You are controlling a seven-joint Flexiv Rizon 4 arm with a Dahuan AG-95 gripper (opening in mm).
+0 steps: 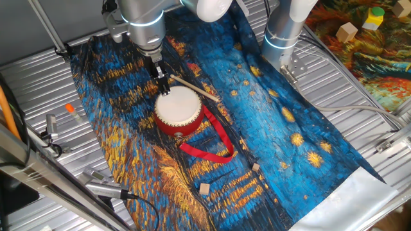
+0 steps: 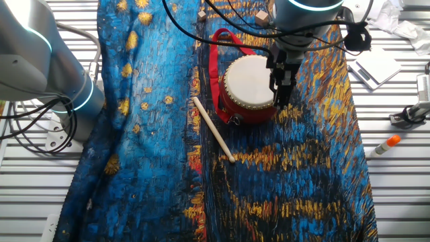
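A red drum (image 1: 178, 111) with a white skin stands upright on the patterned cloth. Along its side lies a red strap (image 1: 209, 156), also visible as a red strap (image 2: 213, 70) in the second exterior view. One wooden drumstick (image 1: 196, 88) rests flat on the cloth beside the drum, and the same drumstick (image 2: 213, 130) is fully in sight from the other side. My gripper (image 1: 163, 92) points down at the drum's rim, on the side away from the strap. In the second view the gripper (image 2: 283, 101) overlaps the drum's edge; contact and finger opening are unclear.
Small wooden cubes (image 1: 204, 188) (image 2: 262, 18) lie on the cloth beyond the strap. An orange-capped marker (image 2: 385, 145) is on the slatted table. The blue part of the cloth (image 2: 151, 168) is clear. Black cables (image 2: 222, 42) hang across the second view.
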